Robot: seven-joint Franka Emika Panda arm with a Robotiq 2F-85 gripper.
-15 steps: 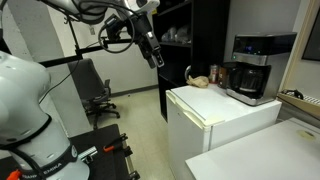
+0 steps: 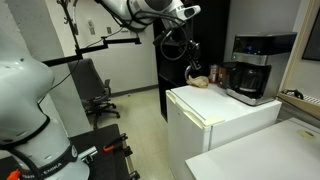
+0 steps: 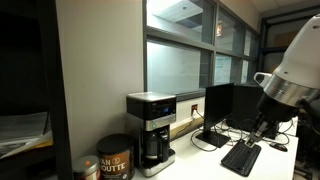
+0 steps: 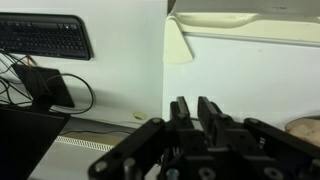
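My gripper (image 2: 190, 68) hangs in the air by the far left end of the white counter top (image 2: 225, 105). In the wrist view its two dark fingers (image 4: 181, 110) stand a small gap apart, with nothing visible between them. A tan, rounded object (image 2: 200, 81) lies at the back of the counter, beside the gripper in exterior view 1. At the right edge of the wrist view shows part of a brownish object (image 4: 304, 128), clear of the fingers. Exterior view 2 has the white arm (image 3: 285, 95) at the right.
A coffee maker (image 2: 252, 68) stands at the back of the counter, with brown canisters (image 2: 222, 74) beside it. Exterior view 2 shows a large can (image 3: 116, 155) and a monitor (image 3: 220, 98). A keyboard (image 4: 45, 37) appears in the wrist view. The counter's front is clear.
The arm has reached farther out to the right in exterior view 1, bringing the gripper from left of the counter to near its back corner. The things on the counter have not moved.
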